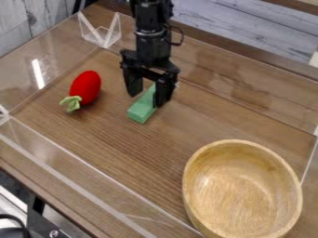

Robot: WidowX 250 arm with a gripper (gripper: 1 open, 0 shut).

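My black gripper (149,78) is low over a green rectangular block (141,110) at the middle of the table (125,158), open, its fingers around or just above the block's far part, which they partly hide. Whether they touch it cannot be told. A red object with a pale green end (84,89), like a toy vegetable, lies to the left of the block, apart from it.
A large round wooden bowl (243,191) fills the lower right. A clear angular plastic piece (99,28) stands at the back left. The table right of the block and in front of it is otherwise clear.
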